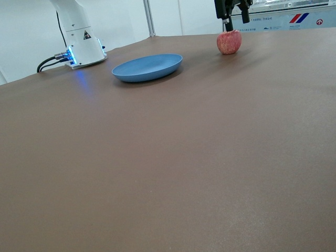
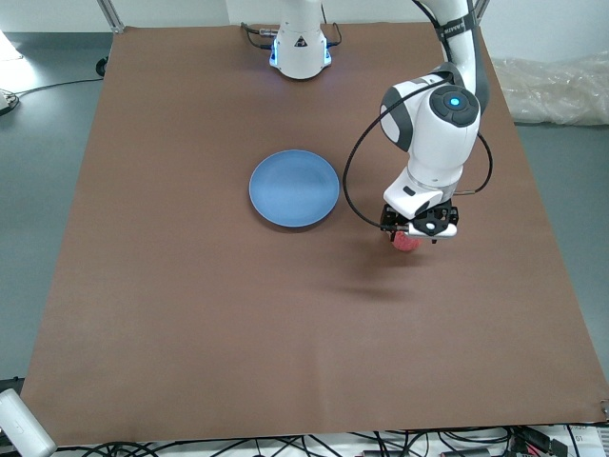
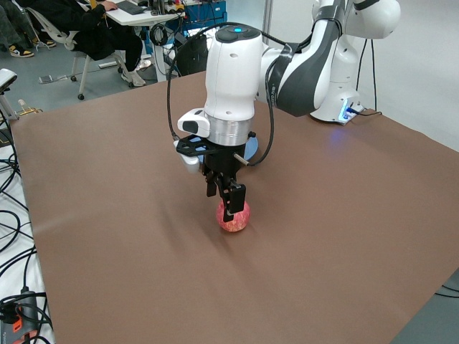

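A red apple (image 1: 229,43) rests on the brown table; in the left view it (image 2: 405,243) is mostly under the arm's end. The black gripper (image 1: 236,18) hangs over it, one finger down at the apple's top, the other higher to the right, apparently apart. In the right view the gripper (image 3: 222,204) partly covers the apple (image 3: 239,218); whether it holds anything is unclear there. A blue plate (image 2: 293,187) lies left of the apple, also in the top view (image 1: 147,66).
The arm's white base (image 2: 301,52) stands at the table's back. The brown tabletop (image 2: 238,333) is clear around plate and apple. Cables run beyond the near edge.
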